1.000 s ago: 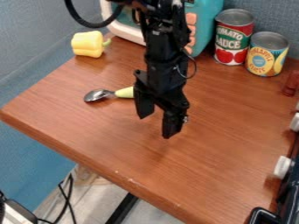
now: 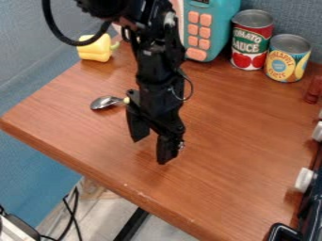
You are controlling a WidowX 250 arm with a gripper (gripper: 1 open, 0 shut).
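My black gripper [image 2: 152,141] hangs low over the middle of the wooden table [image 2: 227,169], its fingers pointing down; whether they are open or shut is hard to tell. Left of it a spoon [image 2: 105,102] lies on the table, its handle partly hidden behind my arm. A yellow object [image 2: 96,49] sits at the back left.
At the back are a teal toy appliance [image 2: 206,28], a tomato can [image 2: 250,40] and a yellow-labelled can [image 2: 287,59]. A small red item [image 2: 314,91] and a black appliance [image 2: 299,216] line the right edge. The front middle is clear.
My gripper has moved left, toward the spoon, and now covers more of its handle.
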